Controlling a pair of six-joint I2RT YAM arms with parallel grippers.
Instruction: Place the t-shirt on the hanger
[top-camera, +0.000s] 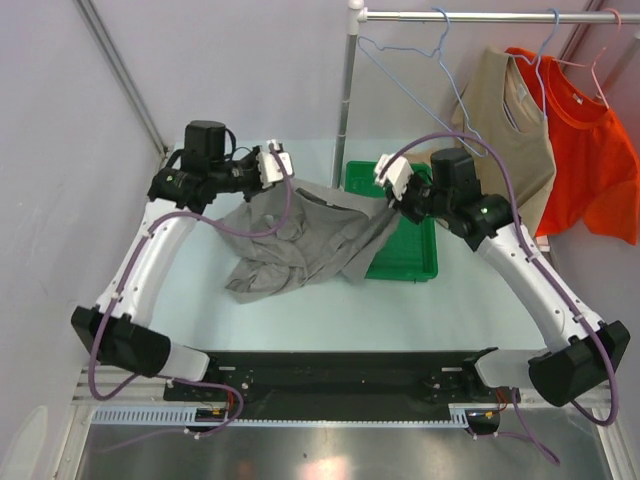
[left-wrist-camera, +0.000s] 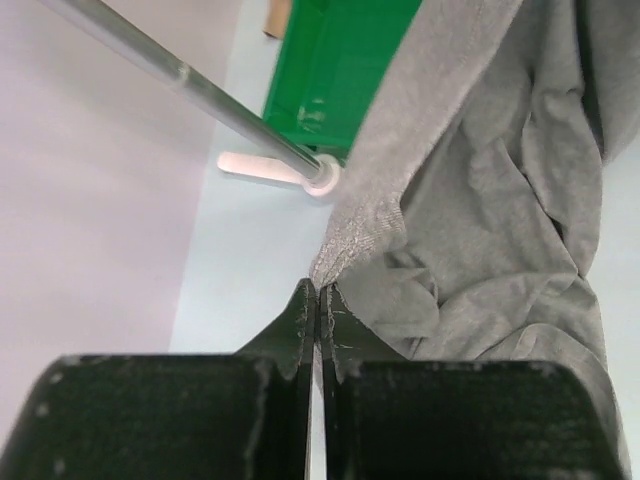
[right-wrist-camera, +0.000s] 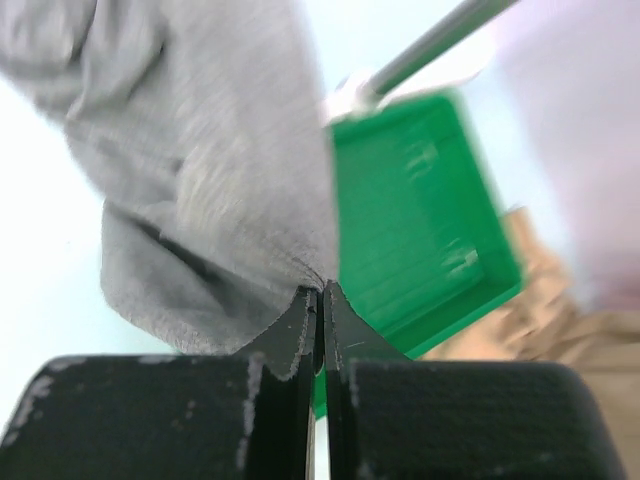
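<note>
The grey t-shirt (top-camera: 290, 250) is stretched between my two grippers above the white table, its lower part bunched on the surface. My left gripper is shut on a thin fold of its fabric, raised at the upper left in the top view. My right gripper is shut on another edge of the shirt, over the green tray. An empty blue hanger hangs on the rail at the top right.
The metal rail (top-camera: 490, 18) carries a beige garment (top-camera: 505, 150) and an orange one (top-camera: 590, 150) at the right. The green tray (top-camera: 405, 255) sits below the rail's post. The table's front strip is clear.
</note>
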